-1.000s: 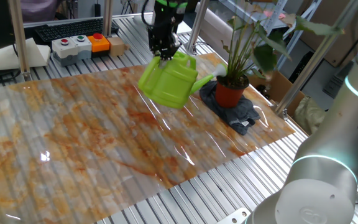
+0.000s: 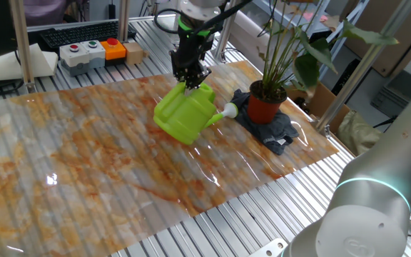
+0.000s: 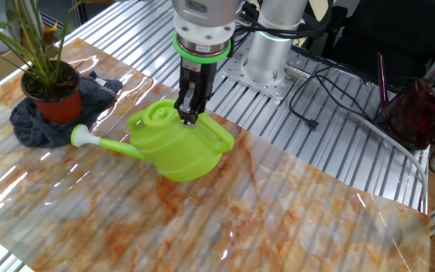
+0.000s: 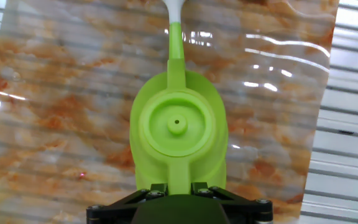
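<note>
A lime-green watering can with a white spout tip hangs from my gripper, its spout directed at the potted plant. The spout end is beside the pot, apart from it. In exterior view 2, my gripper reaches down onto the top of the can. From the wrist, black fingers flank the can's green handle, and my gripper is shut on it. Whether the can's base touches the mat is hard to tell.
The plant stands on a dark cloth. Button boxes and a keyboard line the back left. A dark red watering can is at the far right. Much of the marbled mat is bare.
The green can, held throughout, has moved away from the plant and lower in exterior view 1. Its spout, earlier up near the pot's rim, now sits lower and farther left.
</note>
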